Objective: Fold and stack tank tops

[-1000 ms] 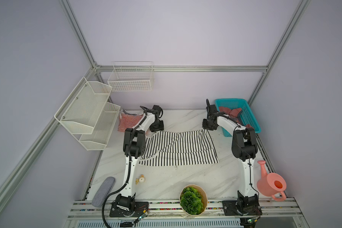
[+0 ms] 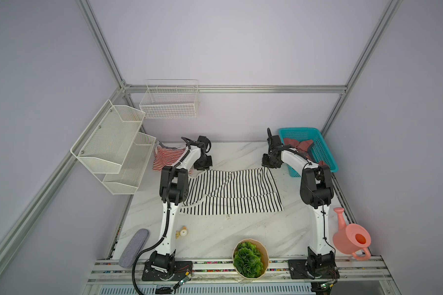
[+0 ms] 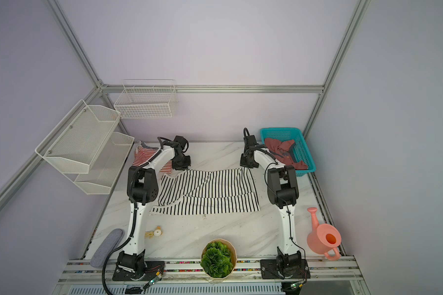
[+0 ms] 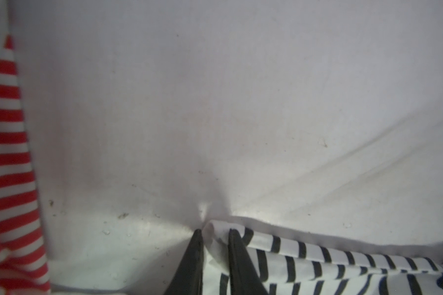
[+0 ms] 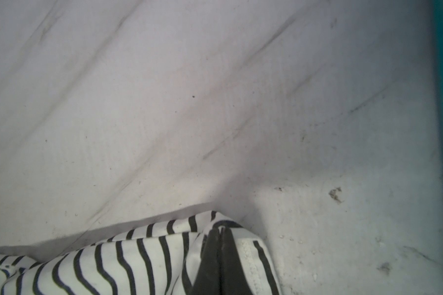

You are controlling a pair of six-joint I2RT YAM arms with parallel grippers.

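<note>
A black-and-white striped tank top (image 2: pixel 243 189) lies spread across the middle of the table, with a folded lower part. At its far left corner is my left gripper, part open, its fingertips on either side of the bunched fabric edge. My right gripper is shut at the far right corner, with striped cloth (image 5: pixel 147 255) bunched up around its fingertips. A red-and-white striped top (image 2: pixel 168 157) lies folded at the back left, beside the left arm. The teal basket (image 3: pixel 302 147) at the back right holds dark red cloth (image 3: pixel 285 151).
White wire shelves (image 2: pixel 115 147) stand along the left wall. A pink watering can (image 2: pixel 351 236) sits at the front right, a potted plant (image 2: pixel 250 258) at front centre. A grey pad (image 2: pixel 134 245) and a small watch-like object (image 2: pixel 183 231) lie front left. Bare table surrounds the striped top's front.
</note>
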